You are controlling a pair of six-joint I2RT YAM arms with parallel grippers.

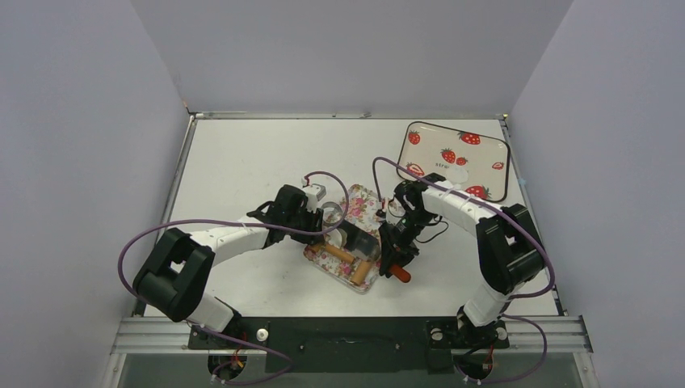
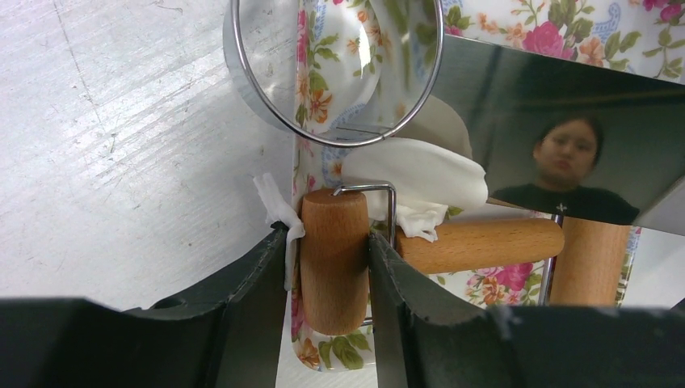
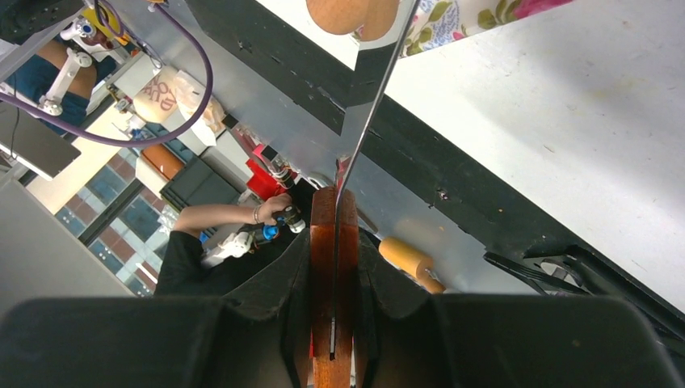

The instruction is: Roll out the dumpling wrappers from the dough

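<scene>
On the floral tray [image 2: 509, 16] my left gripper has its fingers either side of a wooden roller handle [image 2: 334, 259], with a white scrap [image 2: 275, 202] by the left finger; whether it grips is unclear. A second roller [image 2: 476, 242] lies to the right. White dough wrappers [image 2: 412, 170] lie partly on top of the cleaver blade [image 2: 517, 105]. My right gripper is shut on the cleaver's reddish wooden handle [image 3: 331, 368], beside the tray. A metal ring [image 2: 380, 137] is at the tray's left.
A strawberry-print tray [image 1: 432, 141] stands at the back right. The table [image 1: 250, 153] is clear at the back left and left. The front edge of the table lies close below my right gripper.
</scene>
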